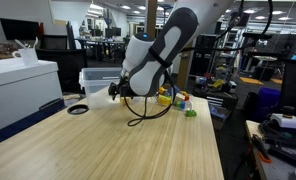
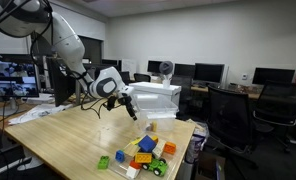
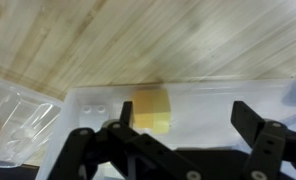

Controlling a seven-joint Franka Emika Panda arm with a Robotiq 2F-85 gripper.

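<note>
In the wrist view a small yellow-orange block (image 3: pixel 152 110) lies inside a clear plastic container (image 3: pixel 203 92). My gripper is open above it, its dark fingers set wide apart, the block showing in the gap nearer the left finger. Nothing is held. From the first exterior view the gripper (image 1: pixel 118 89) hangs low at the table's far side, by a translucent container (image 1: pixel 98 99). The second exterior view has the gripper (image 2: pixel 124 101) above the table, too small there to show its fingers clearly.
Several coloured blocks and toys, among them a blue piece (image 2: pixel 145 144) and a green one (image 2: pixel 103 163), crowd one table end. A black ring (image 1: pixel 78 109) lies near the white cabinet (image 1: pixel 23 92). Much of the wooden table (image 1: pixel 98 150) is bare.
</note>
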